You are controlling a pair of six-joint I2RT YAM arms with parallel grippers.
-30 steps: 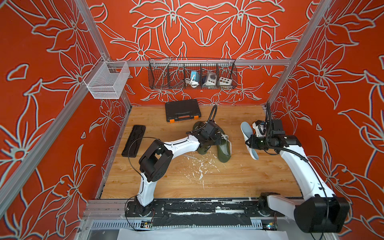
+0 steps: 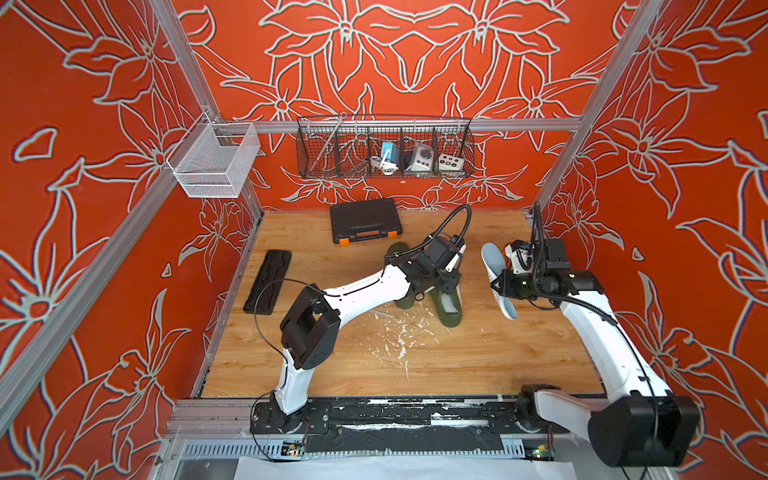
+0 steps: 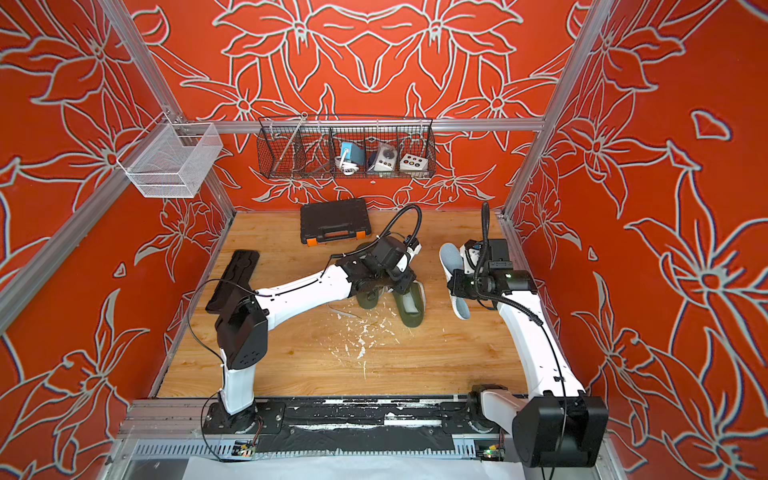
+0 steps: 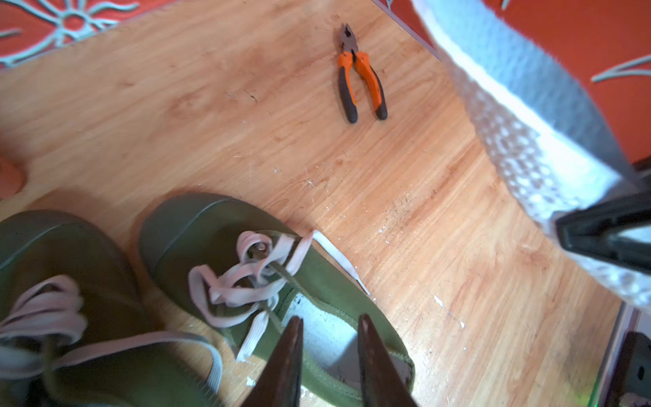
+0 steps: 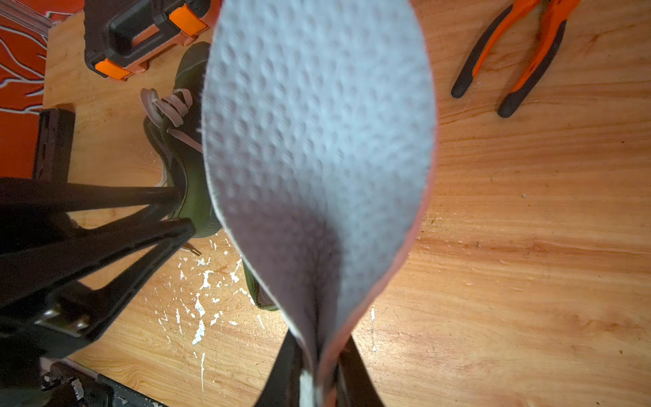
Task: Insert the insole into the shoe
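Observation:
A green laced shoe lies on the wooden table, its opening showing a light interior, with a second green shoe beside it. My left gripper hangs open above the first shoe's opening, nothing seen between its fingers. My right gripper is shut on the light blue, dimpled insole, pinched so that it folds lengthwise and raised to the right of the shoes, as the top left view shows.
A black case with orange latches sits at the back, a black tray at the left. Orange-handled pliers lie on the table beyond the shoes. The front of the table is mostly clear.
My left arm has extended to the right, its wrist moving over the right-hand shoe. The right arm and insole look unchanged.

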